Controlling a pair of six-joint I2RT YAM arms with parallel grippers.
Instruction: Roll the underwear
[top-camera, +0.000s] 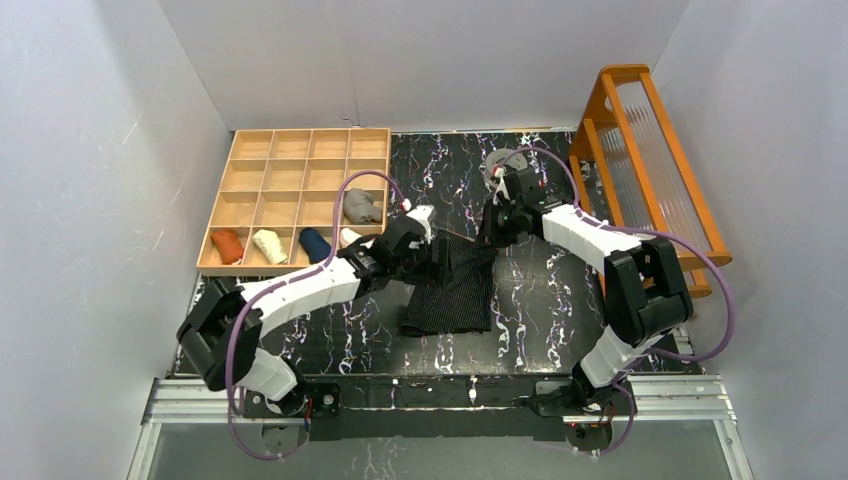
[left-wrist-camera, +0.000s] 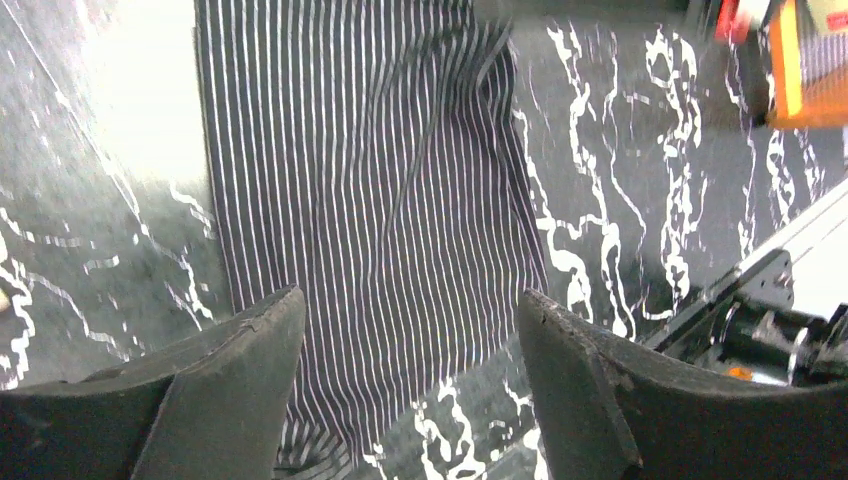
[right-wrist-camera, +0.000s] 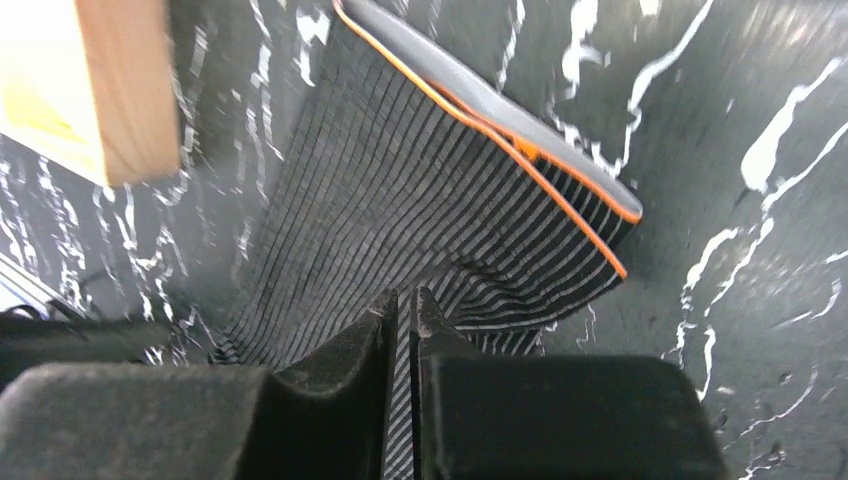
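Note:
The underwear (top-camera: 455, 308) is dark with fine pale stripes and lies spread on the black marbled table. Its orange-edged grey waistband (right-wrist-camera: 480, 100) is at the far end, with a fold near one corner. My left gripper (top-camera: 440, 272) is over the cloth's left side; in the left wrist view its fingers (left-wrist-camera: 245, 355) stand wide open, the cloth below and between them. Near the far right corner is my right gripper (top-camera: 486, 236). Its fingertips (right-wrist-camera: 375, 325) are close together with a narrow gap, stripes showing through; no cloth appears gripped.
A wooden compartment box (top-camera: 290, 160) at the left holds several rolled cloths, among them a grey one (top-camera: 361, 206). An orange wooden rack (top-camera: 690, 190) stands at the right. A round grey object (top-camera: 506, 160) lies behind the right gripper. Bare table lies right of the cloth.

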